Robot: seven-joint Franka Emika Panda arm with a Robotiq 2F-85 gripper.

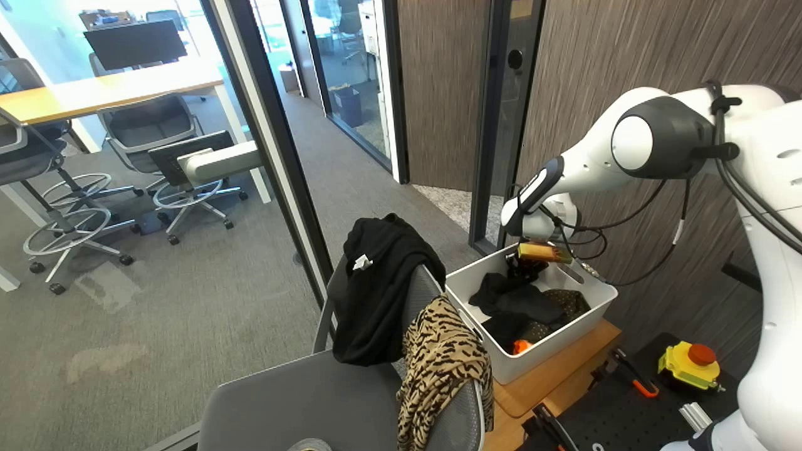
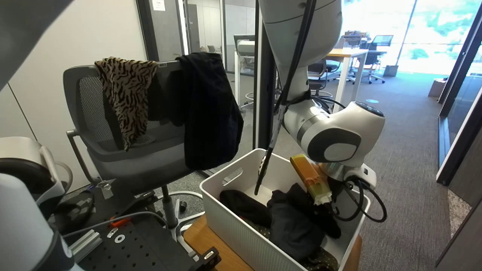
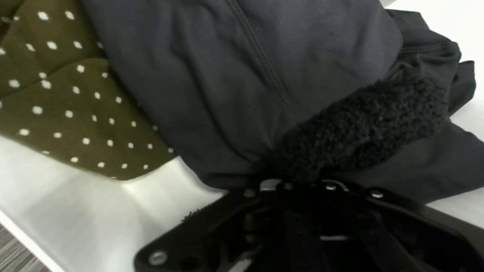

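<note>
My gripper reaches down inside a white bin (image 1: pixel 519 368) and is shut on dark cloth. At its fingertips, the wrist view shows a fuzzy black strip of cloth (image 3: pixel 363 127) lying over a smooth dark grey garment (image 3: pixel 195 81); exactly which fold is pinched is hidden. Beside them in the bin lies an olive cloth with white dots (image 3: pixel 77 113). In exterior view 2 the dark grey garment (image 2: pixel 296 226) rests in the bin below the gripper, whose fingers are mostly hidden there.
Over the grey chair (image 1: pixel 301 402) hang a black garment (image 1: pixel 380 289) and a tiger-striped cloth (image 1: pixel 443 361). An orange item (image 1: pixel 522 346) shows low in the bin. The bin stands on a wooden surface (image 1: pixel 601 338) beside a black perforated table (image 2: pixel 140 244).
</note>
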